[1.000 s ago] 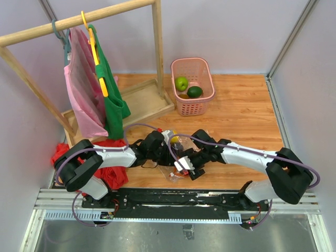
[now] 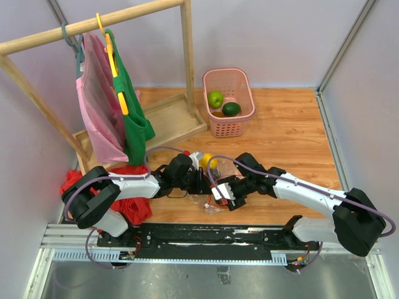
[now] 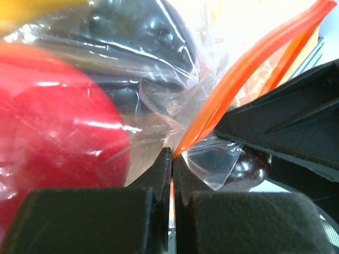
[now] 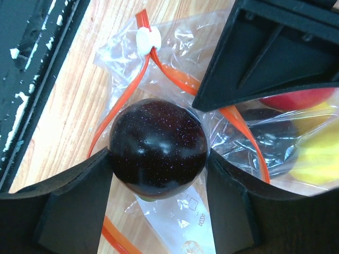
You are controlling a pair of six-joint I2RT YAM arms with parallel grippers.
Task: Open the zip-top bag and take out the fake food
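A clear zip bag with orange seal (image 4: 235,121) lies on the table under both grippers, holding a red fake food (image 3: 58,121), yellow pieces (image 4: 312,159) and dark ones. My left gripper is shut at the orange seal; whether it pinches it is unclear. My right gripper is shut on a dark, glossy round food (image 4: 159,137) at the bag's opening; whether it is fully out of the plastic is hard to tell.
A pink basket (image 2: 227,128) with fruit stands at the back. A wooden rack (image 2: 140,9) with hanging cloths occupies the left, red cloth (image 2: 134,208) below. The table's right side is clear.
My right arm has shifted to the right and slightly toward the front edge, uncovering more yellow food in the bag. My left arm looks unmoved.
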